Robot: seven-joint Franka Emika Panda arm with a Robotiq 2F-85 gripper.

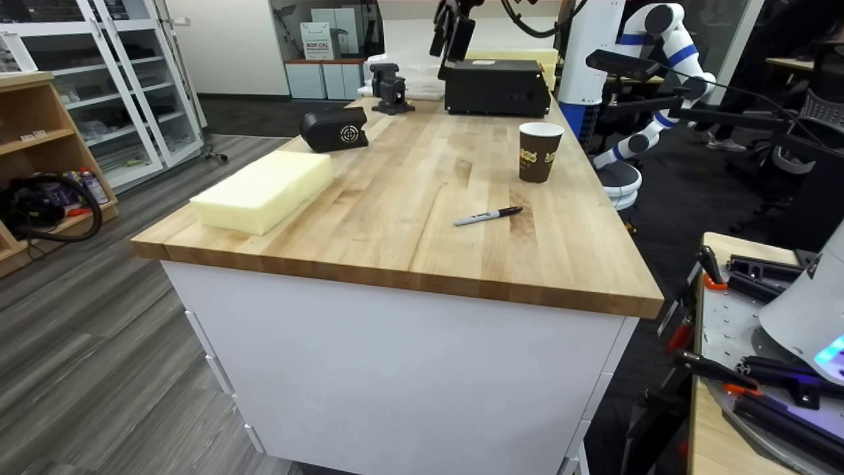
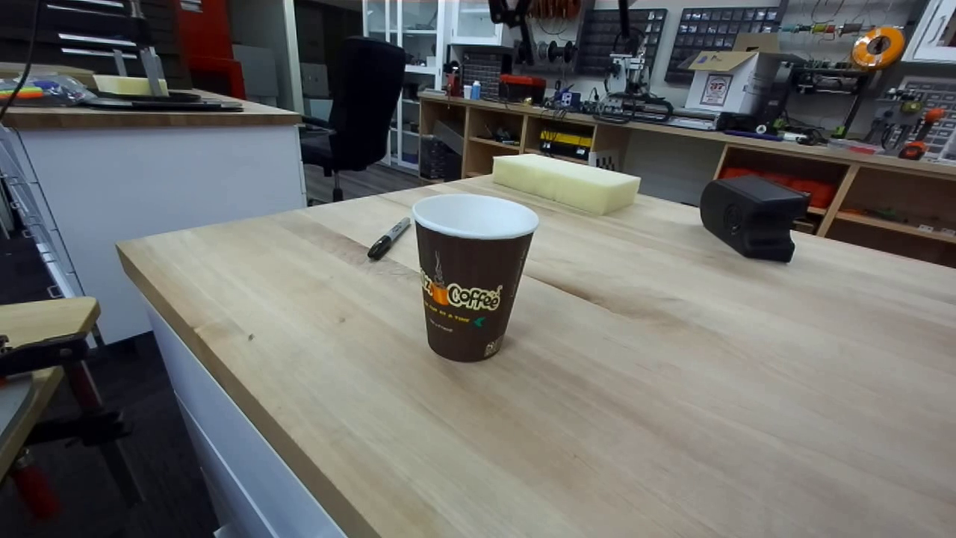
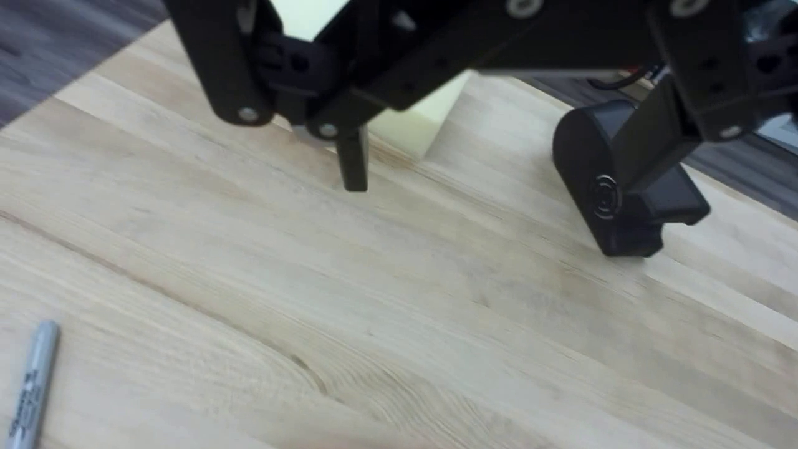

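Note:
High over the table my gripper stands open, with nothing between its fingers. Only its lower end shows at the top edge of exterior view 1. A dark paper coffee cup with a white rim stands upright near the table's edge. Close to it lies a grey marker with a black cap, partly visible as a marker at lower left in the wrist view. A pale yellow foam block lies flat, and a black rounded object sits beyond it.
Farther back on the wooden table are a black box and a small black device. The tabletop's middle is clear between the foam block and the cup.

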